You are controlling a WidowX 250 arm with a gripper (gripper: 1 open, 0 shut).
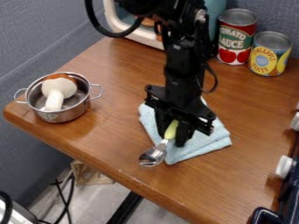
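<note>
My black gripper (pixel 176 124) is low over a folded light-blue cloth (pixel 205 147), at the yellow-green handle of a metal spoon (pixel 153 157). The spoon's head points toward the front left, at the cloth's edge. The fingers are dark and overlap the handle, so whether they are closed on it is unclear. A steel pot (pixel 66 107) with a white, brown-topped object (pixel 54 93) inside stands at the left of the wooden table (pixel 117 140).
Two cans, a tomato can (pixel 235 39) and a yellow-labelled can (pixel 268 57), stand at the back right. A dark appliance (pixel 278 201) is at the right edge. The table's front-left edge drops to the floor.
</note>
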